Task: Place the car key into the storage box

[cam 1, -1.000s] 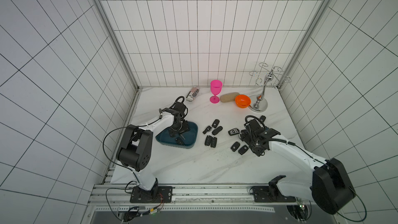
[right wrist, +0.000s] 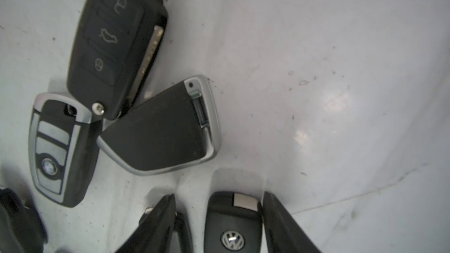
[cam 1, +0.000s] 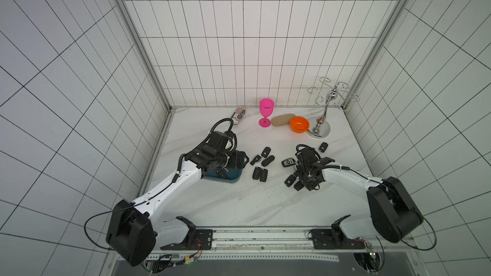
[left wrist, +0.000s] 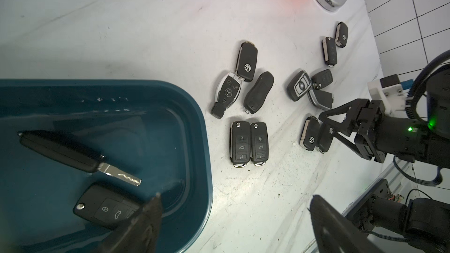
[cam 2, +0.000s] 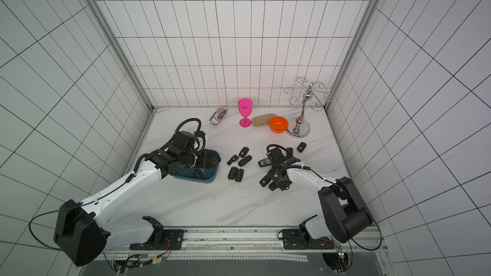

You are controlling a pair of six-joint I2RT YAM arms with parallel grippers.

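Observation:
Inside the blue storage box [left wrist: 178, 112] lie a key with blade out [left wrist: 61, 152] and a second fob [left wrist: 105, 206]. Over the box's right edge hovers my open left gripper, empty. My right gripper is low at the right-hand key cluster, part open; a VW key [right wrist: 233, 225] lies between its fingertips, another fob [right wrist: 180, 239] by the left finger. Nearby are a BMW fob [right wrist: 54, 159], a silver-edged fob [right wrist: 159, 131] and a three-button key [right wrist: 117, 37]. Several more keys lie mid-table, including a pair [left wrist: 241, 143].
At the back stand a pink goblet [cam 1: 265, 107], orange bowl [cam 1: 299, 125], patterned object [cam 1: 237, 115], tan oblong [cam 1: 281, 120] and chrome stand [cam 1: 319, 128]. The table's front middle is clear.
My left arm has risen out of the box and swung toward the right and front. The right gripper has shifted slightly left over the keys.

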